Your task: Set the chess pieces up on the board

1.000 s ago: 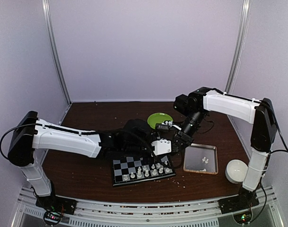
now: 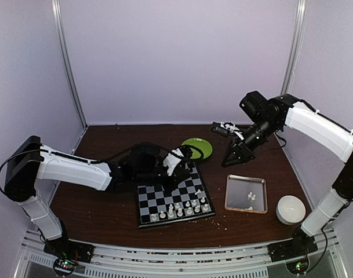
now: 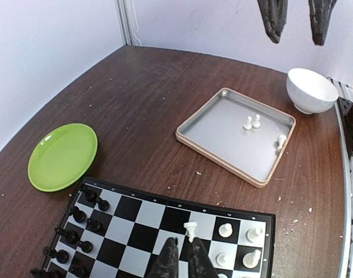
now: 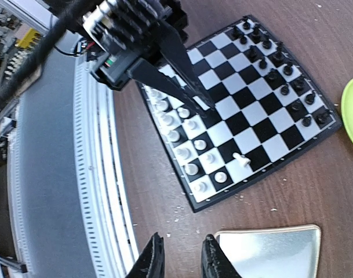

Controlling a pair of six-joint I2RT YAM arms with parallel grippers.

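My left gripper hangs low over the chessboard [image 4: 254, 119]. A narrow gap shows between its fingers, with board squares seen through it and no piece I can make out there. A white piece [image 3: 190, 228] leans or lies on the board just beyond those fingertips. Several white pieces [image 4: 182, 153] stand along one side, and black pieces [image 3: 71, 236] line the opposite side. My right gripper is open and empty, up in the air to the right of the board. In the metal tray [image 3: 219, 145] are two upright white pieces [image 3: 251, 122] and one lying piece [image 3: 281, 142].
Behind the board is a green plate [image 2: 197, 147]. A white bowl [image 2: 290, 209] stands right of the tray. My left arm [image 2: 138, 168] covers much of the board from above. Clear table lies between plate and tray.
The right arm has drawn back to the right, away from the left gripper. My left arm has shifted left over the board, and the leaning white piece is now uncovered at the board's right side.
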